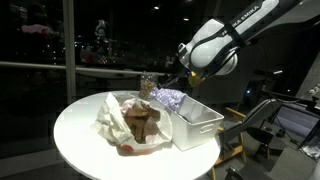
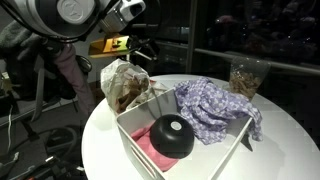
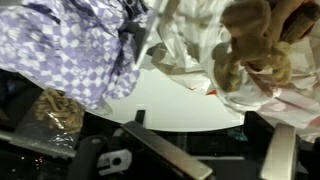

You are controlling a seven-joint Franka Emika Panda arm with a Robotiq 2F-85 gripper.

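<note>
My gripper is open, with nothing between its fingers. In exterior view 1 it hangs above the table, between the crumpled white bag [image 1: 112, 128] and the white box [image 1: 198, 128]. A brown, plush-looking thing [image 1: 140, 118] lies in the bag; the wrist view shows it [image 3: 250, 45] at the upper right, off to one side of the fingers. A purple-and-white checked cloth [image 2: 208, 108] drapes over the box's rim. Inside the box [image 2: 215, 160] are a black, rounded bowl-like thing [image 2: 172, 136] and a pink cloth [image 2: 150, 150].
A clear container of small brown pieces [image 2: 247, 78] stands behind the box; the wrist view shows those pieces [image 3: 60, 110] at the left. Bare white tabletop [image 1: 80, 125] lies left of the bag. A chair [image 1: 265, 112] stands right of the table.
</note>
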